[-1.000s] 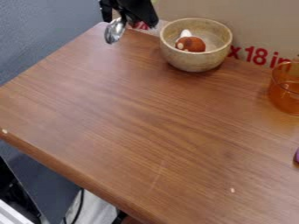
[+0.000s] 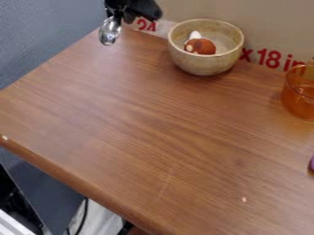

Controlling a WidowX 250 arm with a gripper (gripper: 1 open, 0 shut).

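Note:
My black gripper (image 2: 123, 13) is at the top of the view, left of the bowl and above the back left of the table. A shiny metal utensil (image 2: 109, 30), apparently a spoon, hangs upright below it, held in the gripper. A beige bowl (image 2: 185, 58) stands at the back of the wooden table (image 2: 135, 138), holding a brown and white object (image 2: 201, 46) that is too small to identify surely.
An orange translucent cup (image 2: 298, 94) stands at the right edge, with a small purple thing (image 2: 310, 164) partly visible below it. A cardboard panel (image 2: 270, 23) backs the table. The middle of the table is clear.
The gripper and the metal utensil have shifted slightly left and up over the last second. The bowl and cup have not moved.

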